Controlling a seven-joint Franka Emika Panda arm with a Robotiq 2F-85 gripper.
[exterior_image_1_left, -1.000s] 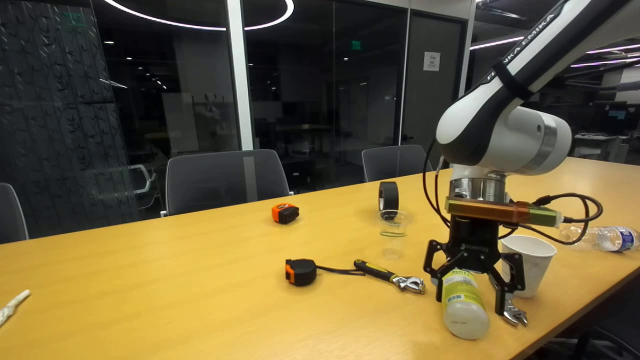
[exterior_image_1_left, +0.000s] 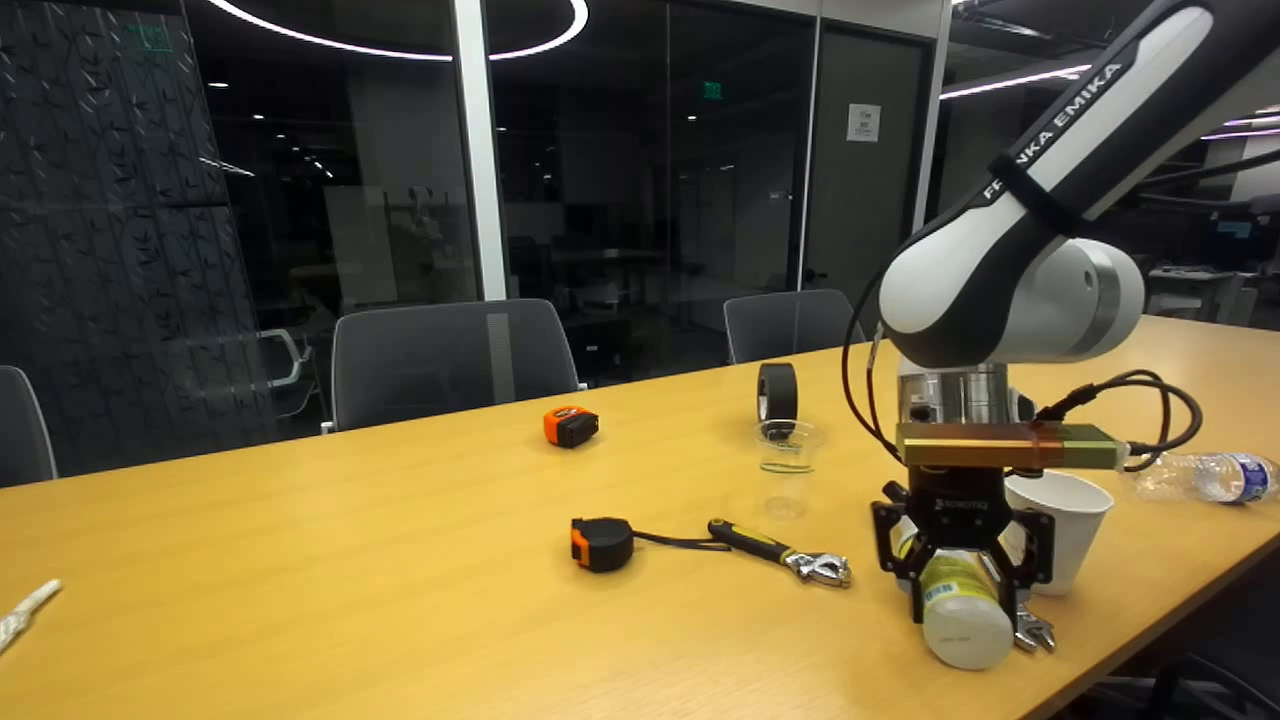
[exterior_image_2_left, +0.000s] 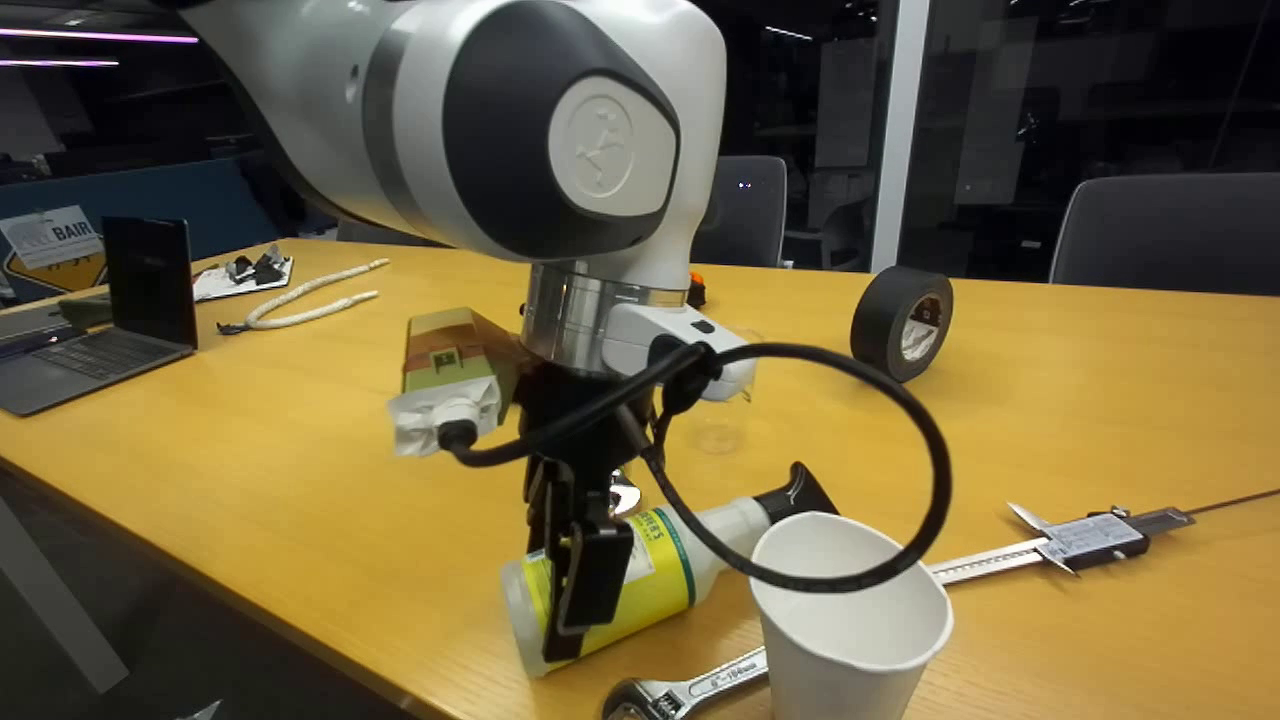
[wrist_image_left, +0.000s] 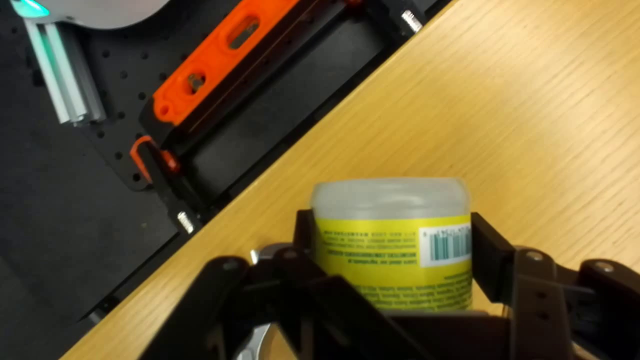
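A spray bottle (exterior_image_2_left: 654, 576) with a yellow label, pale base and black nozzle lies on its side, and my gripper (exterior_image_2_left: 573, 648) is shut on its body near the base end. One finger shows on each side of the bottle (wrist_image_left: 393, 252) in the wrist view, both against it, with the barcode facing up. In exterior view 1 the bottle's round base (exterior_image_1_left: 967, 632) faces the camera between the fingers of the gripper (exterior_image_1_left: 969, 618). The bottle appears to be at table height; whether it touches the wood is hard to tell.
Close beside the gripper are a white cup (exterior_image_2_left: 852, 612) and a wrench (exterior_image_2_left: 708, 686). Calipers (exterior_image_2_left: 1086, 538) and black tape (exterior_image_2_left: 902, 322) lie beyond. Another wrench (exterior_image_1_left: 780, 552), tape measures (exterior_image_1_left: 602, 544) and a clear cup (exterior_image_1_left: 787, 468) stand left of the arm. The table's left half is mostly clear.
My gripper was open around the bottle and is now shut on it. The bottle's base end has shifted right and slightly up in exterior view 1.
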